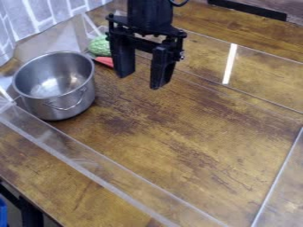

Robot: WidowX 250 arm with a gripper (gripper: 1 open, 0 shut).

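My black gripper (142,62) hangs at the upper middle, above the wooden table, with its two fingers spread apart and nothing seen between them. A steel pot (53,84) stands at the left. Behind the gripper, partly hidden by it, lie a green vegetable-like object (99,45) and a red object (103,61).
The wooden table (201,151) is bare across the middle, right and front. Clear panels or strips edge it at the left and right. A light, crinkled sheet is at the back left.
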